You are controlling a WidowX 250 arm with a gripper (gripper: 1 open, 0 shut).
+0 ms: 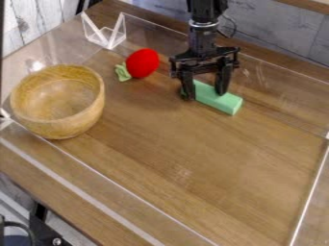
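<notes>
My black gripper (206, 77) hangs from the top of the view, low over a green block (220, 104) near the back of the wooden table. Its fingers overlap the block's left part; whether they hold it cannot be made out. A red round object (142, 61) with a small green piece lies to the left, and a wooden bowl (58, 104) is at the far left.
A clear plastic stand (104, 32) sits at the back left. A grey wall (280, 38) runs behind the table. The front and right of the table (206, 173) are clear.
</notes>
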